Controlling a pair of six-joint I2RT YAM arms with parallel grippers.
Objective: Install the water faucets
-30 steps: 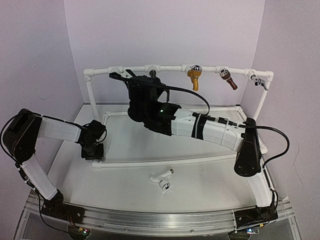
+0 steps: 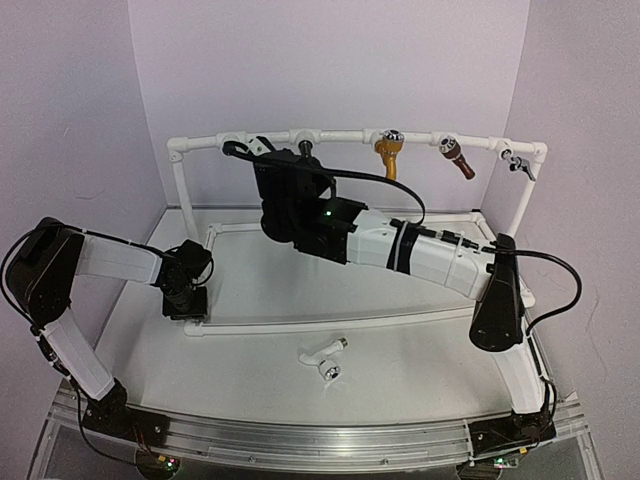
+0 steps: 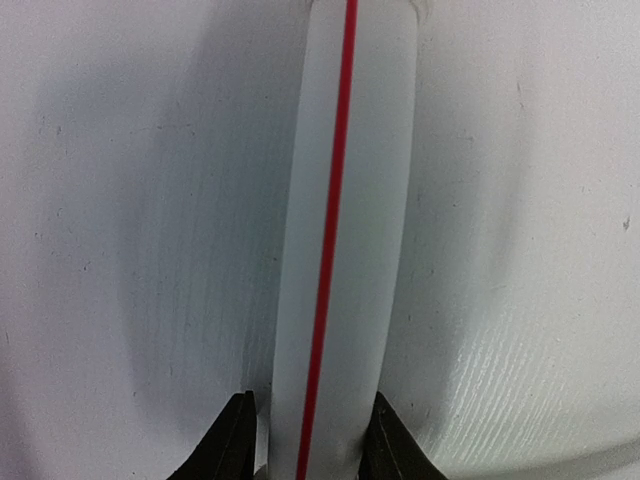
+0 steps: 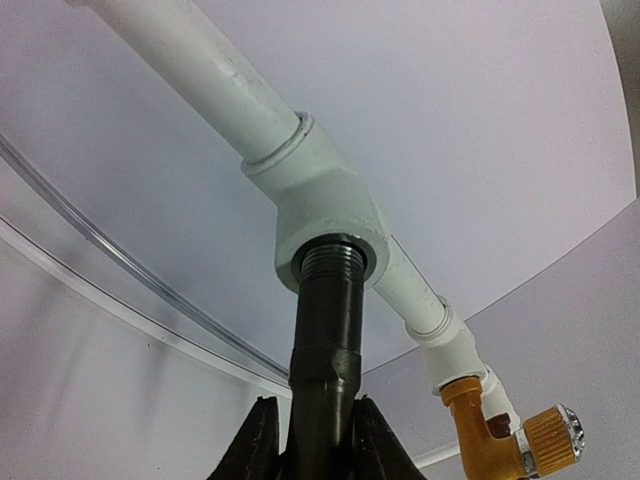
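In the right wrist view a black faucet (image 4: 326, 330) stands between the fingers of my right gripper, which is shut on it. Its threaded end meets the opening of a white tee (image 4: 335, 215); part of the thread still shows outside. The faucet's lower part is hidden. My left gripper is shut on a white pipe with a red stripe (image 3: 345, 200), low on the frame. Farther right on the top rail hang an orange faucet (image 2: 389, 155), a dark red one (image 2: 457, 157) and a silver one (image 2: 517, 163). A white faucet (image 2: 325, 358) lies on the table.
The white pipe frame's top rail (image 2: 350, 136) runs across the back, and its base pipe (image 2: 350, 321) crosses the table in front. My right arm (image 2: 430, 260) spans the middle above the frame. Bare table (image 2: 430, 370) surrounds the loose white faucet.
The right arm's wrist has turned slightly and shifted a little to the right near the tee. My left arm and the loose white faucet have stayed put.
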